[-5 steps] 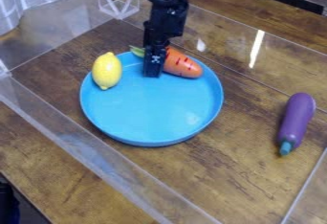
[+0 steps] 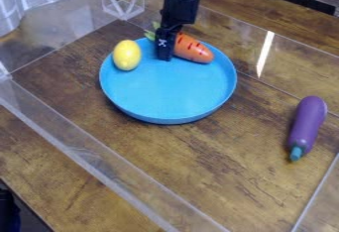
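My dark gripper [image 2: 169, 40] reaches down from the top middle onto the far edge of the blue plate [image 2: 169, 89], at the orange carrot toy [image 2: 193, 51] with green leaves. Its fingertips are small and partly lost against the carrot and leaves; it looks shut there, though whether on the carrot or the rim is hard to make out. A yellow oval toy [image 2: 127, 56] sits on the plate's left side.
A purple eggplant toy [image 2: 306, 124] lies on the wooden table [image 2: 199, 176] at the right. Clear walls border the left and lower sides. Bare wood surrounds the plate.
My gripper has moved away from the viewer and slightly right. The plate, carrot and yellow toy have moved along with it toward the back; the eggplant has stayed put.
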